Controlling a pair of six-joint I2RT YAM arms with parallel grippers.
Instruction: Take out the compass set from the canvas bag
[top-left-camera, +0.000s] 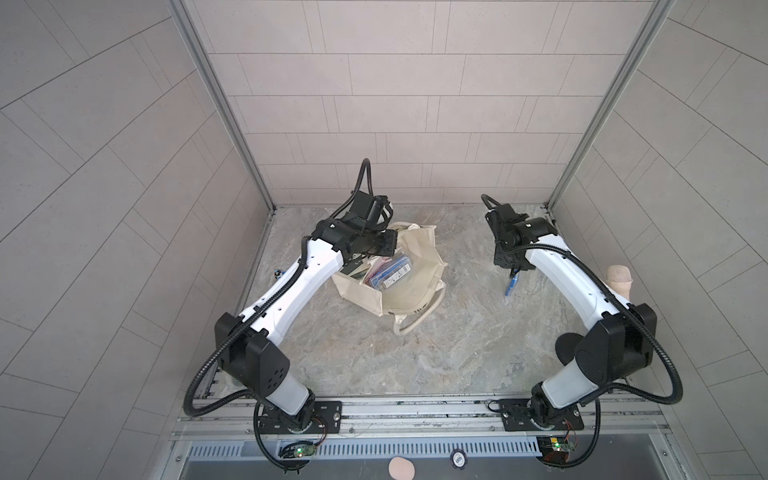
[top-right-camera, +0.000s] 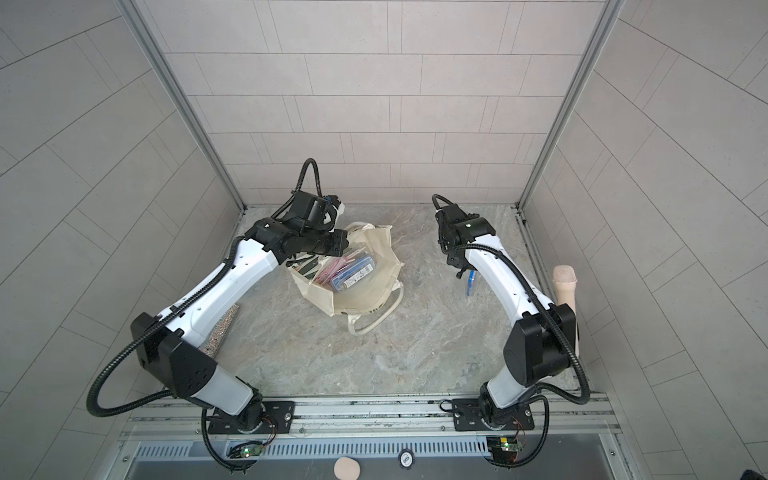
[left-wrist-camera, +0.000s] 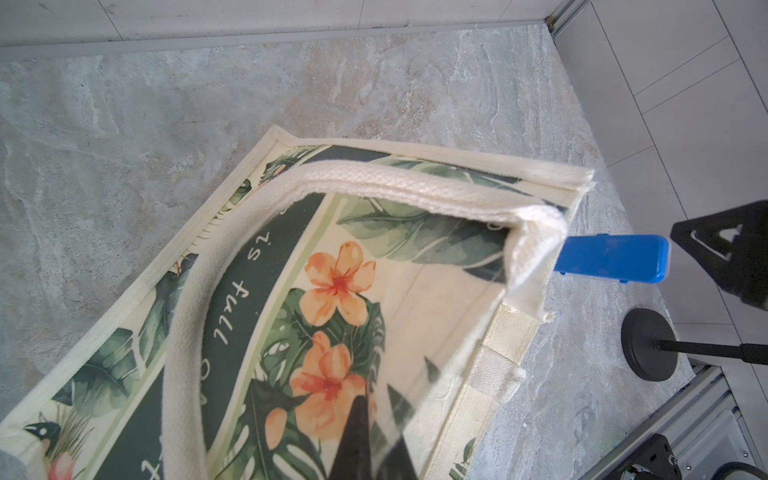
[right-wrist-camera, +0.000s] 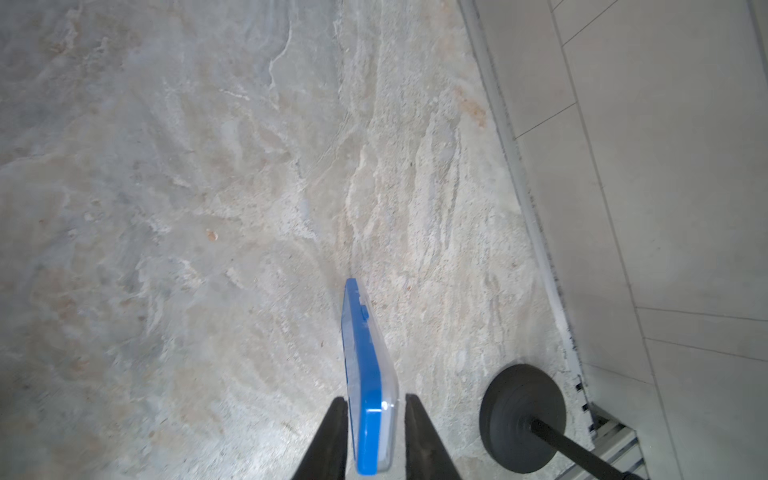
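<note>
The cream canvas bag (top-left-camera: 424, 268) with floral panels lies open left of centre, with a pink packet and a blue-and-clear box (top-left-camera: 393, 270) inside. My left gripper hangs over it, shut, with the bag's cloth rim between its fingers. Right of the bag, a slim blue case (right-wrist-camera: 366, 364), the compass set by its look, stands out against the table beneath my right gripper. That gripper is shut on the blue case, which shows narrow side up in the right wrist view.
A black disc stand (right-wrist-camera: 520, 416) with a pole is at the right, near a beige cylinder (top-right-camera: 564, 284). The back right and front middle of the table (top-left-camera: 448, 360) are clear. Tiled walls enclose three sides.
</note>
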